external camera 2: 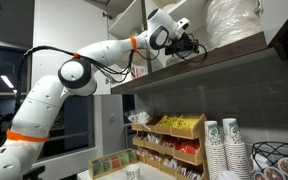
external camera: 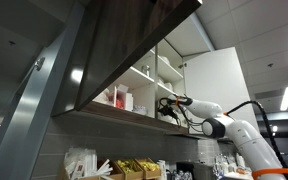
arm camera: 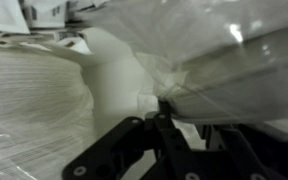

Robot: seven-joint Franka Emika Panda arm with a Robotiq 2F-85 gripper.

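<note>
In the wrist view my gripper is at the lower middle, its black fingers pressed against a clear plastic wrapping (arm camera: 209,50) that fills the upper right. The plastic runs in between the fingers, so the fingers appear shut on it; the far fingertip is hidden behind the film. In exterior view 2 the gripper (external camera 2: 188,44) reaches up to the wall cabinet's lower shelf, beside a plastic-wrapped stack (external camera 2: 227,20). From exterior view 1, the gripper (external camera: 168,108) shows only as a dark shape at the cabinet opening.
A second wrapped stack (arm camera: 34,110) stands at left in the wrist view, with small printed packets (arm camera: 44,12) behind. Bare white shelf (arm camera: 119,85) lies between. Below the cabinet are snack bins (external camera 2: 174,140) and stacked paper cups (external camera 2: 214,148). An open cabinet door (external camera: 216,80) is close to the arm.
</note>
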